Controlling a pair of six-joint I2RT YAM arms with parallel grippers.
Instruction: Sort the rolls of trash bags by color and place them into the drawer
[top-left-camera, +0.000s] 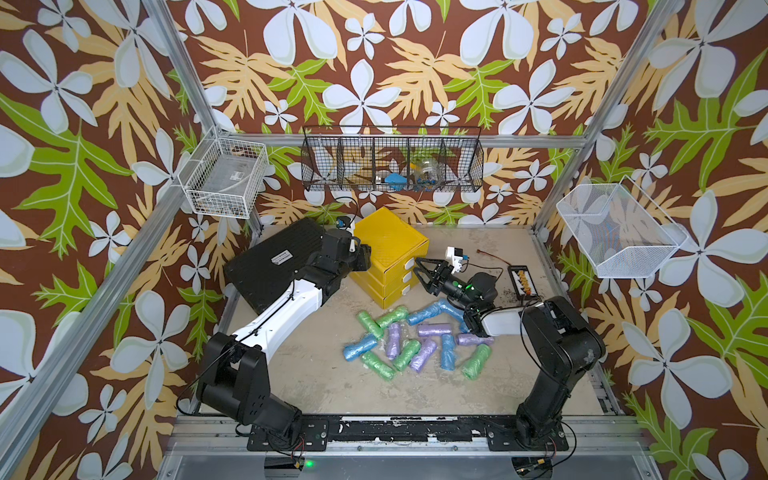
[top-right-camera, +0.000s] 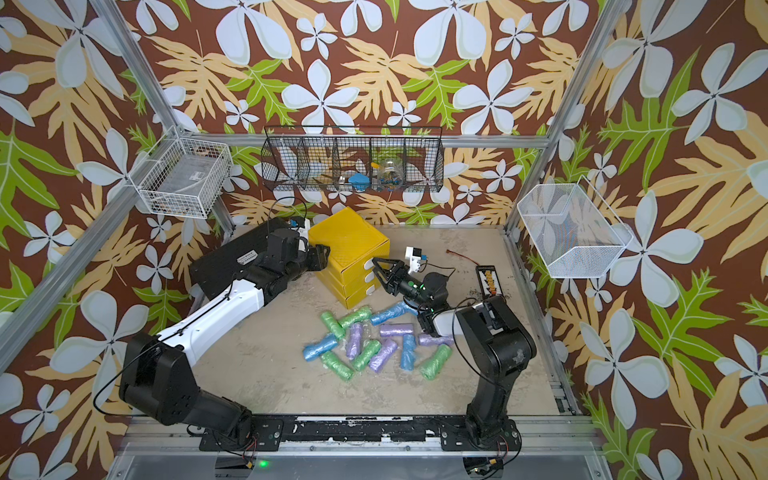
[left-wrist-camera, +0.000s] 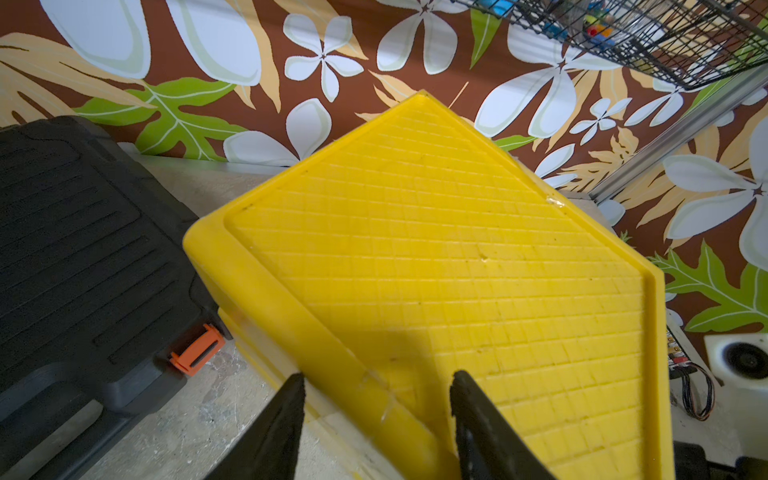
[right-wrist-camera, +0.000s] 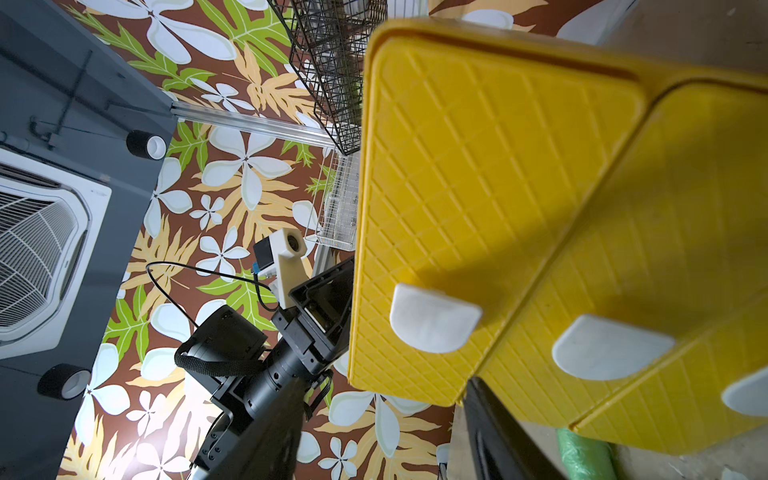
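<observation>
A yellow drawer unit (top-left-camera: 385, 240) with white tab handles (right-wrist-camera: 434, 314) stands mid-table, its drawers looking closed. My left gripper is open over the top's left edge, close to it. My right gripper is open in front of the handle side, holding nothing. Green rolls (top-left-camera: 378, 365), blue rolls (top-left-camera: 447, 351) and purple rolls (top-left-camera: 434, 329) of trash bags lie loose on the table before the unit, some partly hidden by the right arm.
A black case (top-left-camera: 272, 264) lies left of the unit. A small black tray (top-left-camera: 522, 281) lies at right. Wire baskets (top-left-camera: 621, 232) hang on the frame. Bare table shows at the front.
</observation>
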